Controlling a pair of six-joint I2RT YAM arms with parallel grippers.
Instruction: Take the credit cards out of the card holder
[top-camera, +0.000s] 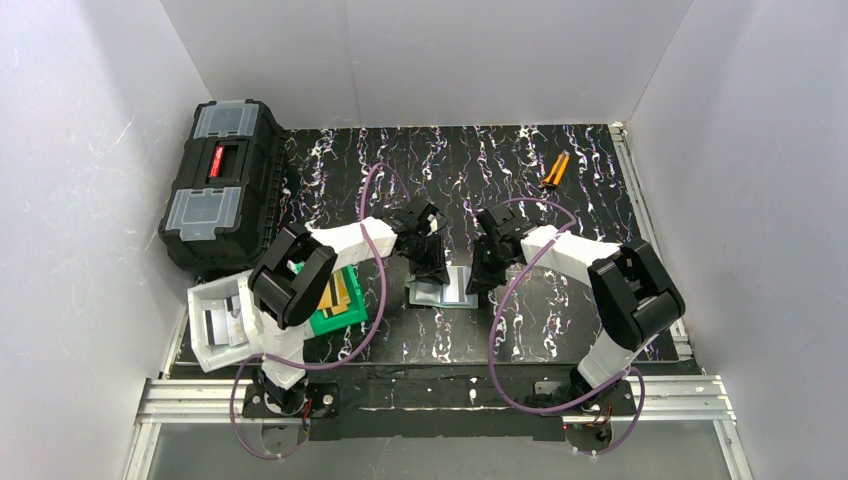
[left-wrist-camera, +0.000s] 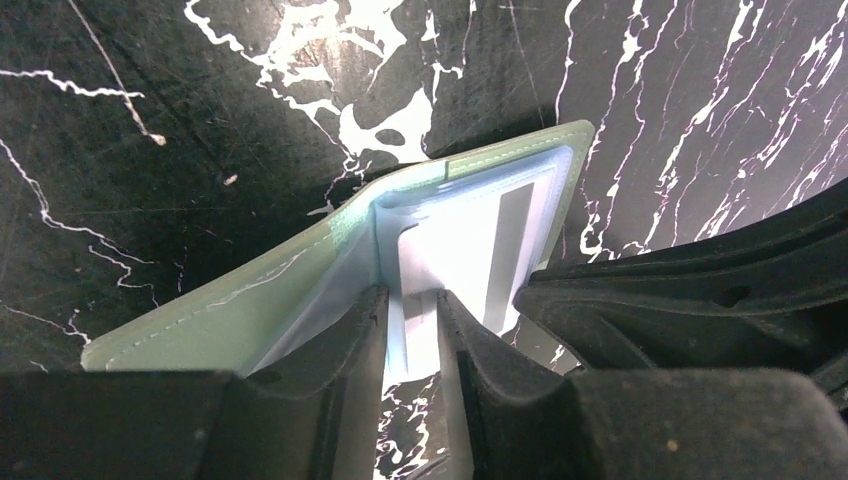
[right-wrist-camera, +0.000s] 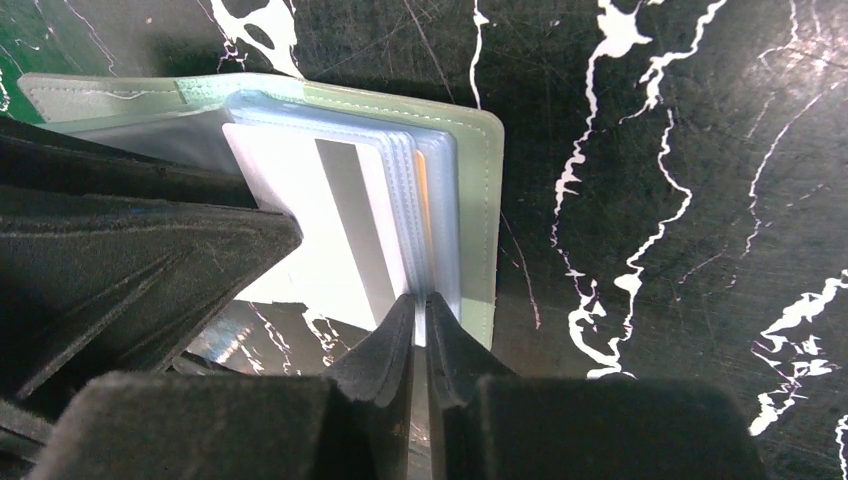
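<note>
The pale green card holder lies spread out on the black marbled table, between both grippers. A white card with a grey stripe sits inside its clear bluish sleeve. My left gripper is slightly open over the sleeve's left side, the card's edge showing in the gap. My right gripper has its tips close together at the sleeve's right edge; whether they grip it cannot be told. Beside that edge, a thin orange strip shows within the sleeves.
A white bin and a green tray with yellow cards stand at the left. Behind them is a black toolbox. An orange cutter lies at the back right of the table.
</note>
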